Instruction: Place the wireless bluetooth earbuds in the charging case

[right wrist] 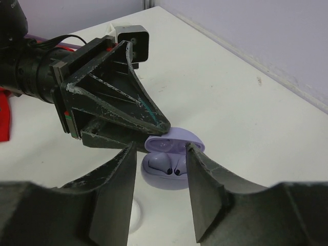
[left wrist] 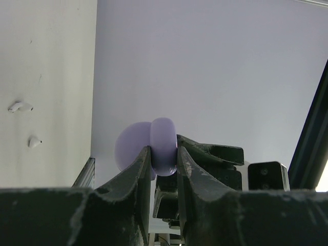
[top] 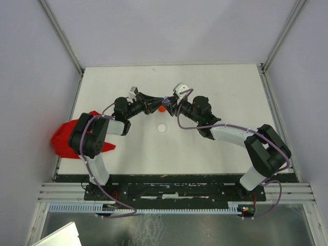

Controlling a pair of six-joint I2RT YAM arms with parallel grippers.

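Observation:
The lilac charging case (right wrist: 164, 181) is held above the table with its lid (right wrist: 177, 134) raised. My left gripper is shut on the case. Two lilac earbuds lie in its hollows: one earbud (right wrist: 160, 162) in plain sight, the other earbud (right wrist: 180, 163) partly covered by a finger. How deeply they sit I cannot tell. My right gripper stands open around the case, its fingers apart, with no earbud clamped between them. From above, the case (top: 166, 101) shows small between the two grippers.
An orange disc (top: 162, 108) lies on the table just below the case, and a white disc (top: 162, 128) lies nearer the front. Red cloth (top: 66, 141) is bunched at the left, under the left arm. The white table (top: 230, 77) is clear at the back and right.

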